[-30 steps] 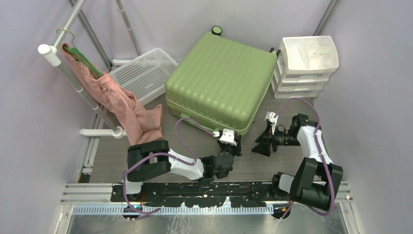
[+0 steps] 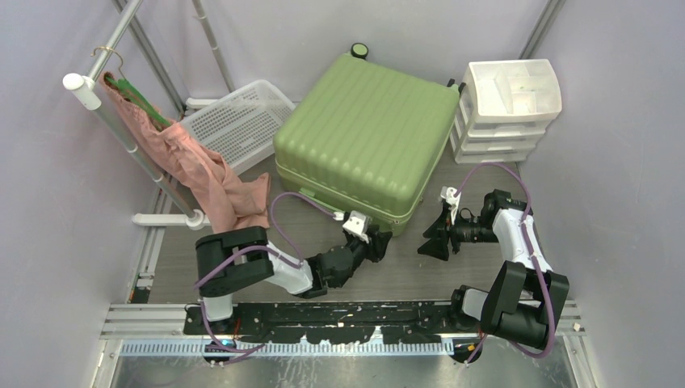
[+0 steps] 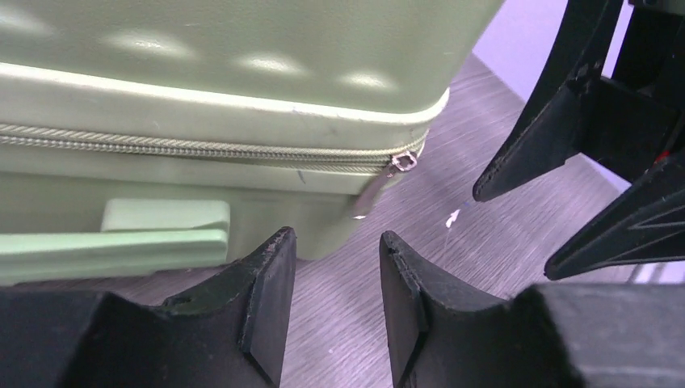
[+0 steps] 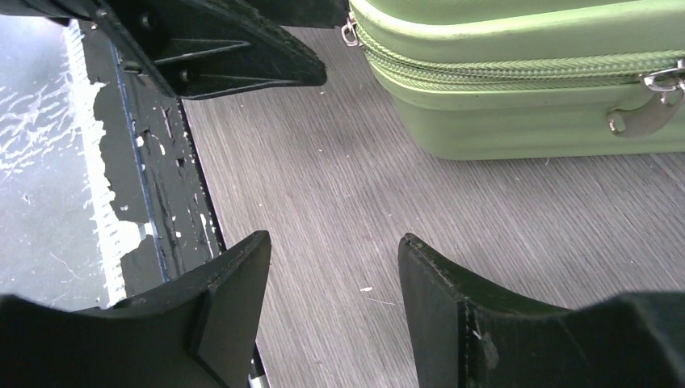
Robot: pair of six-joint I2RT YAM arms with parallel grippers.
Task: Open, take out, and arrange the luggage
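A closed green hard suitcase [image 2: 363,137] lies flat at the back centre. Its zipper [image 3: 161,149] runs along the front side, with a zipper pull [image 3: 380,182] near the corner. My left gripper [image 2: 371,242] is at that front edge, fingers apart with nothing between them, facing the handle [image 3: 161,246] and pull in the left wrist view. My right gripper [image 2: 436,238] stands open just right of the suitcase's corner; the right wrist view shows bare floor between its fingers and a metal zipper slider [image 4: 664,81] beyond.
A white basket [image 2: 242,121] stands back left behind a rack with pink trousers [image 2: 226,194] on a hanger. A white drawer unit [image 2: 513,89] stands back right. Clear floor [image 2: 420,279] lies along the front.
My left arm has shifted left over the last second, and its gripper has turned at the suitcase's front edge. The right arm and the suitcase look unmoved.
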